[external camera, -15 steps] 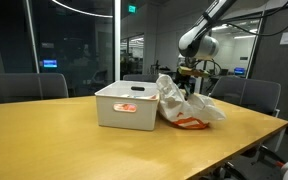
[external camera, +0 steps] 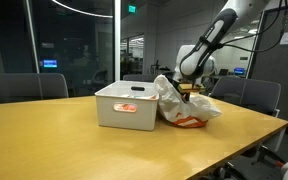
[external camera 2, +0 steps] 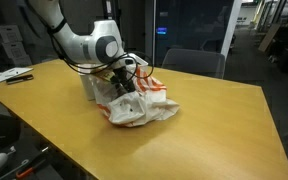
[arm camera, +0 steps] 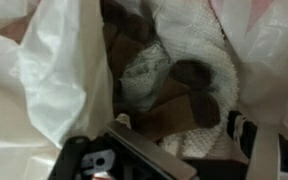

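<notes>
A crumpled white plastic bag (external camera: 196, 108) with red markings lies on the table, its upper part standing up. My gripper (external camera: 185, 92) is down at the bag in exterior view 1, its fingertips partly covered by the plastic. Exterior view 2 shows the bag (external camera 2: 139, 108) spread around and in front of the gripper. Looking into the bag, the wrist view has brown, dark-ended items (arm camera: 174, 117) and a whitish knit-like piece (arm camera: 196, 45) between white folds. The gripper stands open over them; nothing is visibly held.
A white box (external camera: 127, 113) stands right beside the bag, with its contents hard to make out. Chairs (external camera: 246, 93) line the far side of the table. Wide stretches of wooden tabletop (external camera 2: 214, 135) are bare.
The arm has come lower, bringing the gripper down into the bag's upper folds. The box has stayed in place, and the bag's folds have shifted slightly.
</notes>
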